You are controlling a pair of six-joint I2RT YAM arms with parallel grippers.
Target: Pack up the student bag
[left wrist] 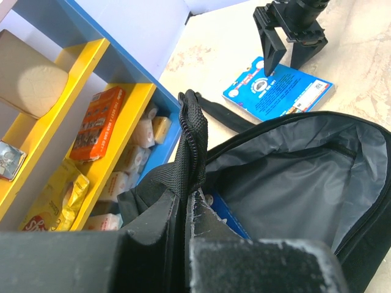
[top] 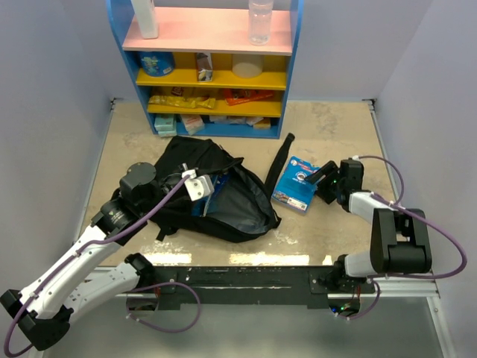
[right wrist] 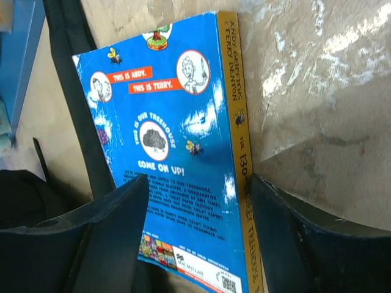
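Note:
The black bag lies with its mouth spread wide, and part of a blue item shows inside. My left gripper is shut on a folded strip of the bag's black edge. To the bag's right a blue book lies flat on the floor. Over its right side is my right gripper. In the right wrist view its fingers stand apart, one over the cover, the other beside the yellow spine. Whether they grip the book cannot be made out.
A long black strap lies between bag and book, along the book's left edge. Behind stands a blue shelf unit with yellow shelves holding packets and containers. Open floor lies behind and in front of the book.

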